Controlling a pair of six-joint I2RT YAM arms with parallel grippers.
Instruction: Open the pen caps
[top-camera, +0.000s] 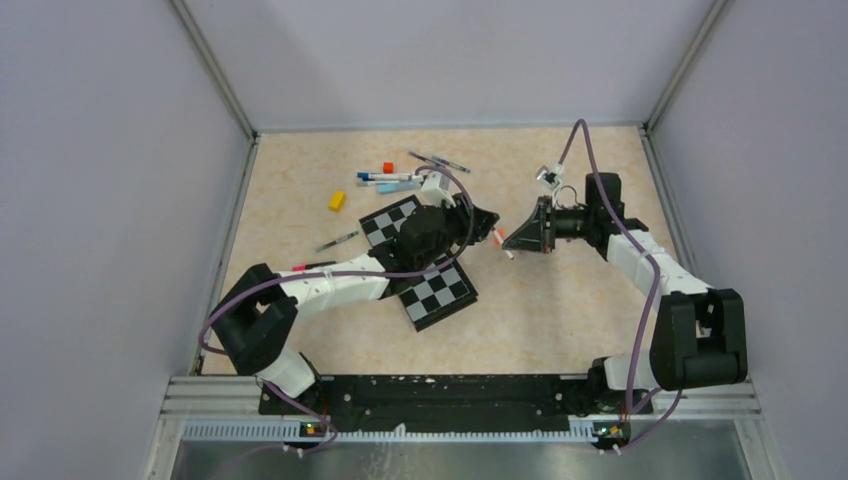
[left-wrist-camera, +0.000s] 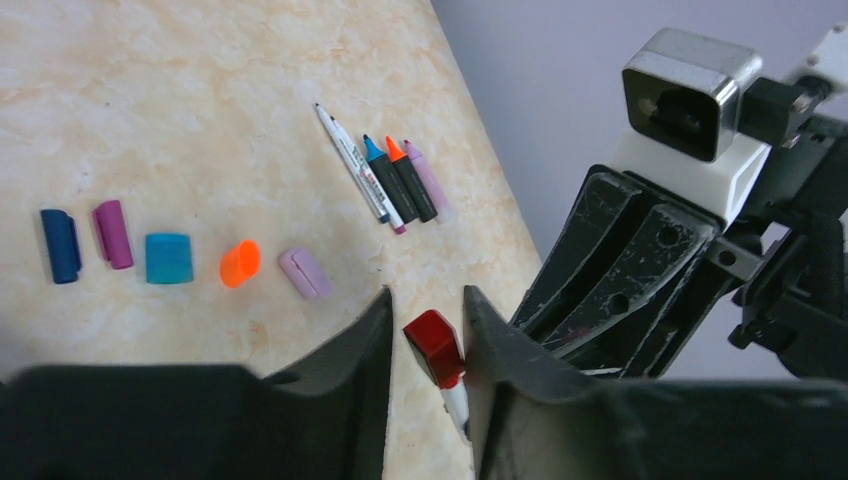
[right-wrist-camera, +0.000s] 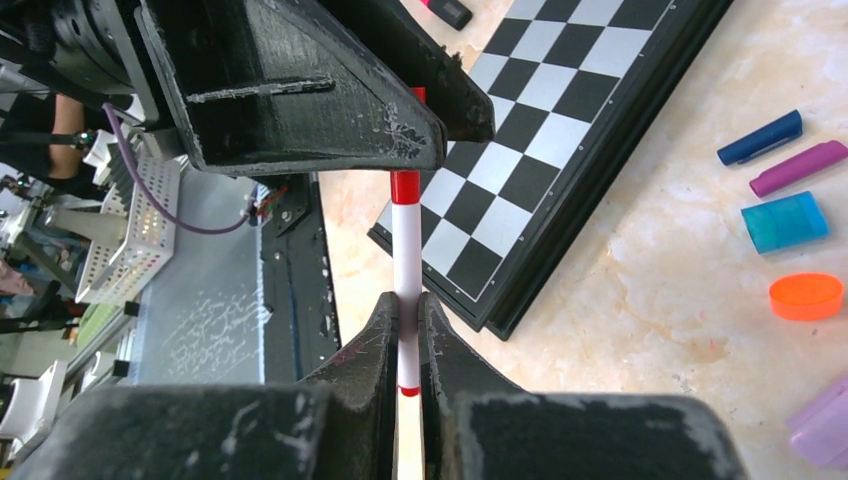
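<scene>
A slim white pen with a red cap (right-wrist-camera: 405, 187) hangs nearly upright in the right wrist view. My right gripper is shut on its white body (right-wrist-camera: 407, 250), near the lower end. Around the cap are the fingers of my left gripper. In the left wrist view the cap's red end (left-wrist-camera: 435, 343) sits between those fingers, which stand part open, with a gap on the cap's left side. Whether the right-hand finger touches it I cannot tell. From above, both grippers meet right of the chessboard.
Loose caps lie on the table: dark blue (right-wrist-camera: 762, 138), magenta (right-wrist-camera: 798, 167), teal (right-wrist-camera: 785, 221), orange (right-wrist-camera: 806, 296) and lilac (right-wrist-camera: 822, 430). Several pens (left-wrist-camera: 400, 180) lie near the wall. The folded chessboard (top-camera: 440, 293) lies under the left arm; more markers (top-camera: 385, 181) are at the back.
</scene>
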